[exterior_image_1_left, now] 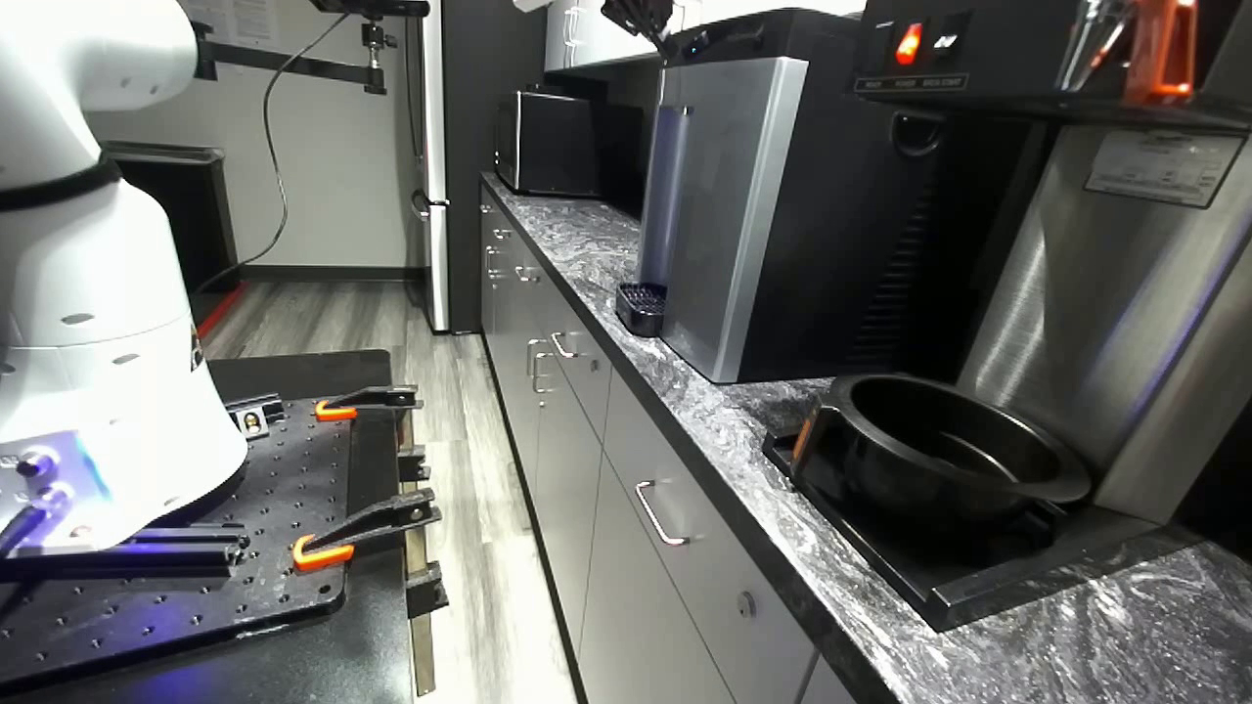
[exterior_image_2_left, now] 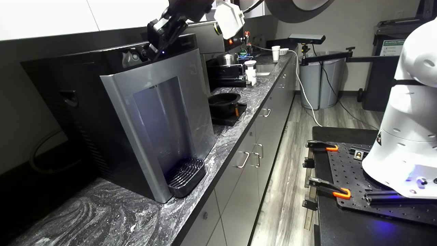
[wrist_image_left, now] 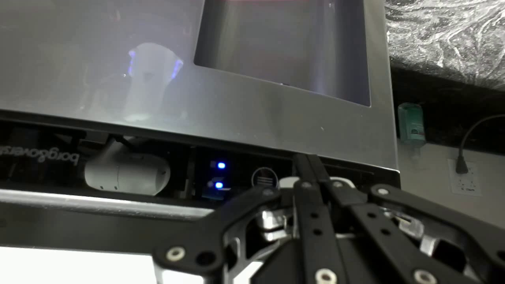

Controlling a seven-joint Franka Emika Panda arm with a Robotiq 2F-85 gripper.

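A tall water dispenser (exterior_image_2_left: 196, 98) with a silver front and black sides stands on the counter. My gripper is shut, with nothing showing between its fingers. Its tips are at the dark control strip (wrist_image_left: 236, 177) along the top of the dispenser's front; whether they touch it I cannot tell. In the wrist view, two blue lights glow on that strip, left of a round button (wrist_image_left: 264, 178) with a lined symbol. The second exterior view shows the fingertips (exterior_image_2_left: 154, 54) in front of the strip. A drip tray (exterior_image_2_left: 186, 176) juts from the dispenser's base.
A black pot (exterior_image_1_left: 957, 452) sits on the coffee machine's base beside the dispenser. White cabinets (exterior_image_2_left: 49, 18) hang above it. Bare marble counter (exterior_image_2_left: 98, 213) lies to the dispenser's other side. An aisle of open floor (exterior_image_2_left: 282, 180) separates the counter from my table.
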